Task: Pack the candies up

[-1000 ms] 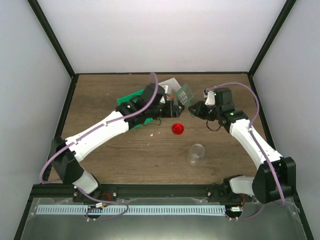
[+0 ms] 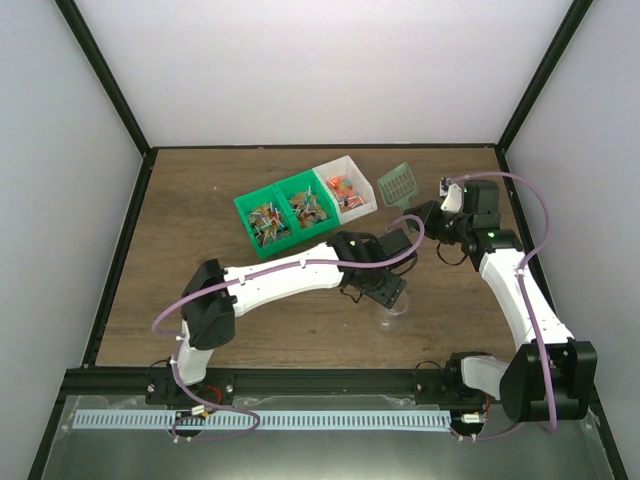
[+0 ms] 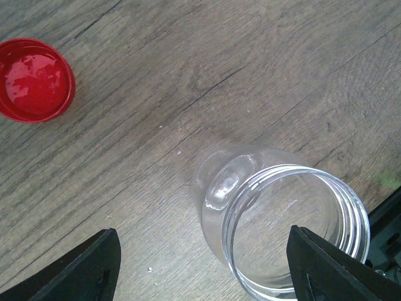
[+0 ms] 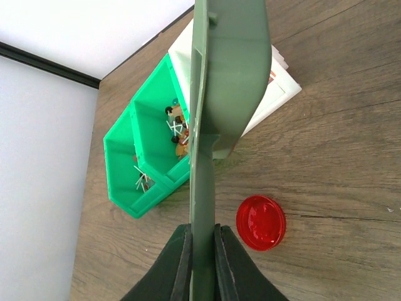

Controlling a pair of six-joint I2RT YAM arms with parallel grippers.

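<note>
A clear jar lies below my left gripper, whose open fingers straddle its rim area from above, not visibly touching it. A red lid lies nearby, also in the right wrist view. My right gripper is shut on the green scoop, lifted at the right in the top view. Candies fill the two-part green bin and the white bin at the back.
The wooden table has free room at its left and front. The dark frame and walls border it at the back and sides.
My left gripper has moved from near the bins toward the front right, over the jar. The right gripper with the scoop has shifted right, away from the bins.
</note>
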